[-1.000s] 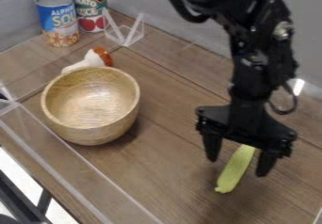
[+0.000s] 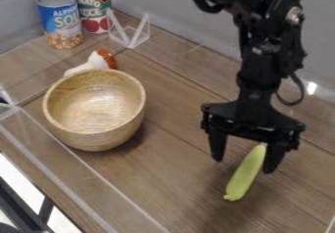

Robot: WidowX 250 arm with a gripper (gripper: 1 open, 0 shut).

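Observation:
My black gripper [image 2: 245, 151] is lowered over the right half of the wooden table, its two fingers spread apart. Beneath it a pale green elongated object [image 2: 242, 180] lies on the table, its upper end near the right finger and partly behind it. Whether either finger touches it is unclear.
A wooden bowl [image 2: 93, 125] sits to the left. Behind it lies a white and orange item [image 2: 92, 63]. Two cans, Alpha soup [image 2: 62, 20] and a tomato one [image 2: 94, 4], stand at the back left corner. The middle of the table is bare.
Since about a second ago my gripper has moved slightly left and up in the view; the green object appears unmoved.

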